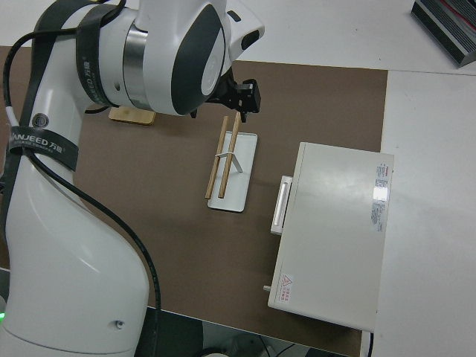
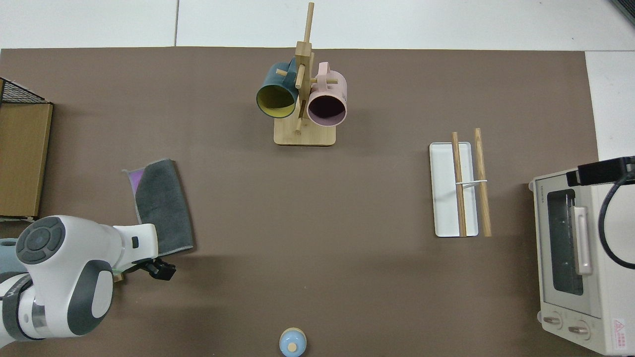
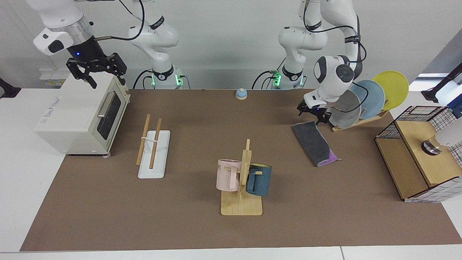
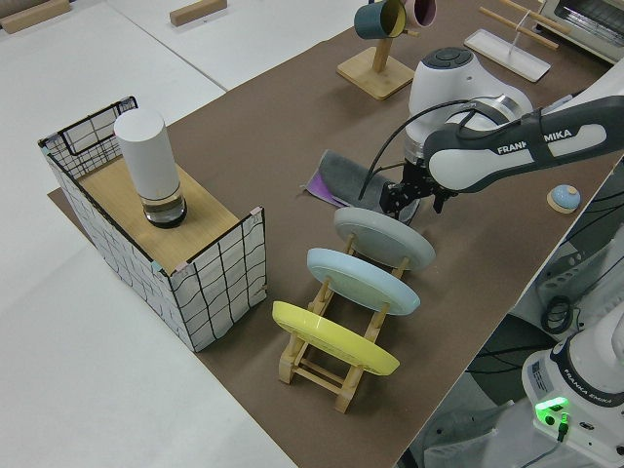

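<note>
One arm's black gripper is low at the table's left in the top view, beside the grey cloth with purple underside and the plate rack; whether its fingers are open is unclear. The other gripper hangs high over the white oven; whether it is open or shut is hard to judge. A wooden mug tree holds a teal mug and pink mug. A white tray with two wooden bars stands right of it.
A small blue round object lies at the near edge. A wire-sided wooden shelf and a rack of yellow, blue and grey plates occupy one side. The table's middle is clear.
</note>
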